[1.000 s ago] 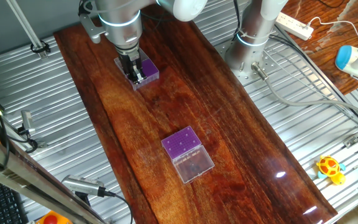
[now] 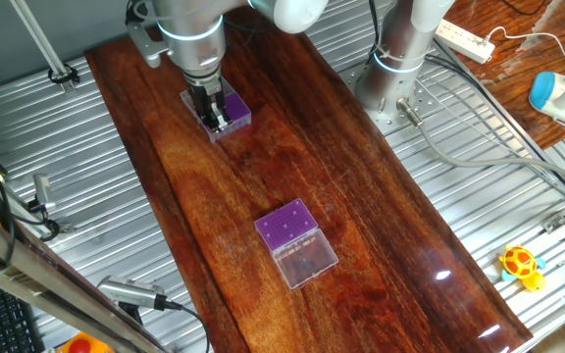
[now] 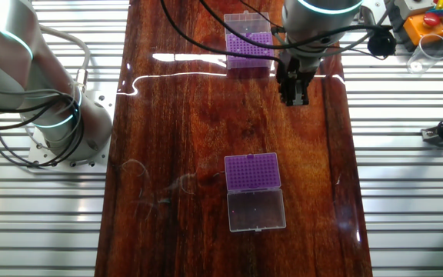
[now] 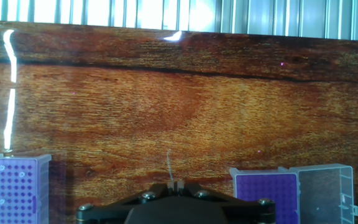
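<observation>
My gripper points down above the wooden table, with its fingertips close together. In the wrist view a faint pale streak (image 4: 169,165) runs up from the tips; I cannot tell whether it is something thin between them or a mark on the wood. To the right of the tips is a purple perforated rack box (image 4: 267,194) with its clear lid (image 4: 321,193) open. At the left edge another purple rack box (image 4: 8,186) has a few small pale pieces in its holes. Exterior view 1 shows the gripper (image 2: 221,126) in front of the far box (image 2: 238,110), partly hiding it.
Both boxes stand on the wooden table (image 3: 191,154), with bare wood between them. The robot base (image 2: 385,83) is beside the table. A camera (image 2: 130,292) on the opposite side and a toy turtle (image 2: 521,263) sit off the wood.
The gripper has shifted only very slightly to the right in exterior view 1 over the last second. Both boxes stay where they were.
</observation>
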